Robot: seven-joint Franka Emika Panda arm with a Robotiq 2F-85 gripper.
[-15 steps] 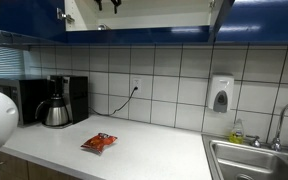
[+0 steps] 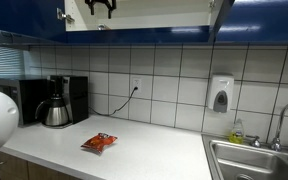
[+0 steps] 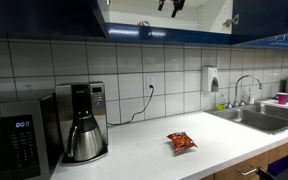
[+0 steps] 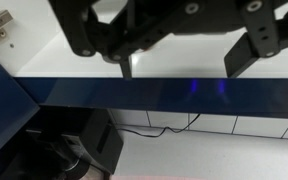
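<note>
My gripper [image 2: 101, 9] is at the top of exterior view 1, up at the open wall cabinet [image 2: 149, 16]. Its fingers are parted, and in the wrist view the two dark fingers [image 4: 126, 66] stand wide apart with nothing between them. Behind them show the cabinet's white inside and its blue lower edge [image 4: 164, 93]. Far below, a red packet [image 2: 99, 142] lies on the white counter [image 2: 159, 150], well away from the gripper. Most of the arm above the fingers is cut off in both exterior views.
A steel coffee carafe [image 3: 85, 137] sits in its black coffee maker, beside a microwave [image 3: 19, 137]. To the right are a sink [image 2: 246, 163], a soap dispenser [image 2: 220, 92] and a small yellow bottle [image 2: 238, 131]. Much of the counter's middle is bare.
In exterior view 1 my gripper has shifted a little to the left and slightly lower along the open cabinet. The red packet and the counter items have not moved.
</note>
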